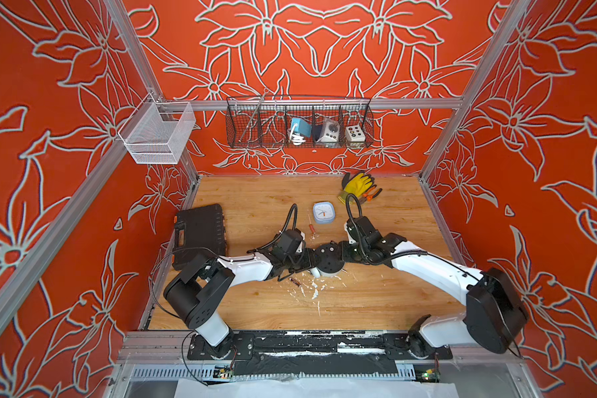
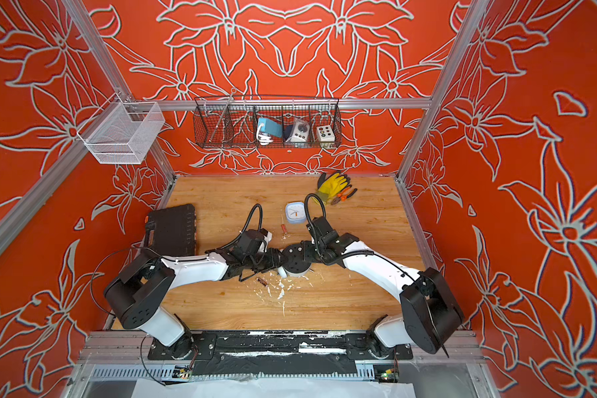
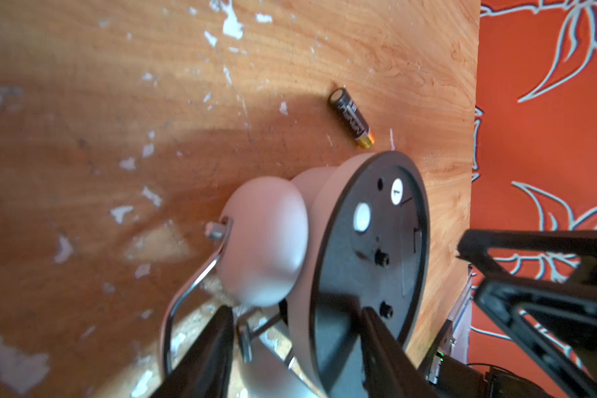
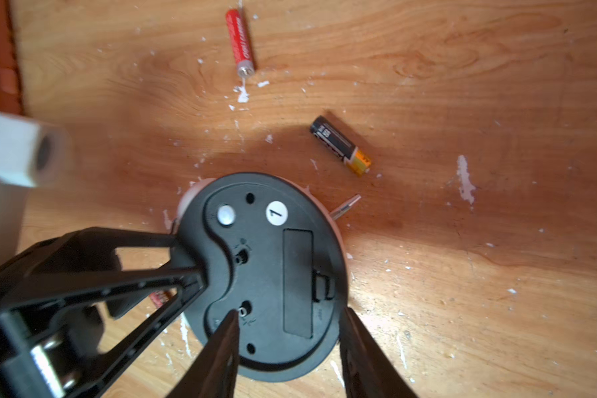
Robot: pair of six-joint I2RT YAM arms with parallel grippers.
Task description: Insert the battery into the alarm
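Note:
The alarm clock lies face down, its black back showing the closed battery cover; its bell (image 3: 262, 245) is visible in the left wrist view. My left gripper is at the clock's rim, part open around its edge; whether it grips is unclear. My right gripper hangs over the clock's back near the cover, fingers apart, nothing seen between them but the clock behind. A black-and-gold battery (image 4: 335, 142) lies loose beside the clock, and a red-handled screwdriver lies farther off.
A black case (image 1: 199, 232) lies at the left, a small pale-blue clock (image 1: 323, 212) and yellow gloves (image 1: 355, 185) at the back. White flakes are scattered on the wooden table (image 1: 378, 305). A wire basket (image 1: 245, 126) hangs on the back wall.

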